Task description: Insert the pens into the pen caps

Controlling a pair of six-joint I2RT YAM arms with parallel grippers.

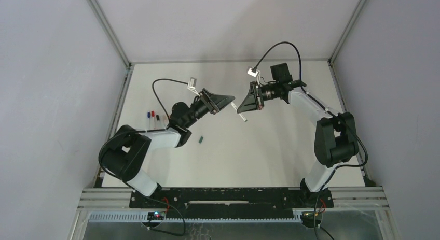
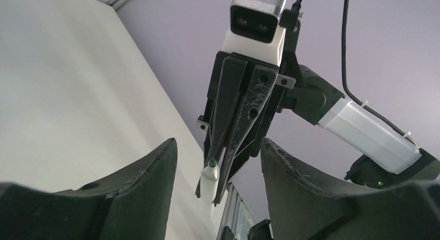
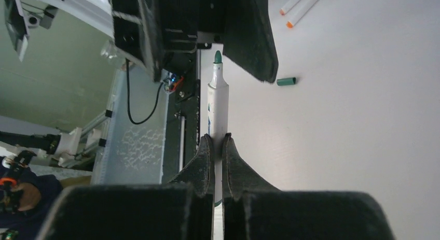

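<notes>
My right gripper (image 1: 245, 104) is shut on a white green-tipped pen (image 3: 218, 108), raised above the table in the middle, tip up toward the left gripper. My left gripper stands open, its two fingers either side of the pen's green tip in the left wrist view, nothing held between them. A small green cap (image 1: 201, 139) lies on the table (image 1: 249, 157) below, also visible in the right wrist view.
More pens (image 1: 153, 118) lie at the table's left side, partly behind the left arm; orange-tipped ones (image 3: 306, 9) show in the right wrist view. The table's front and middle around the cap are mostly clear.
</notes>
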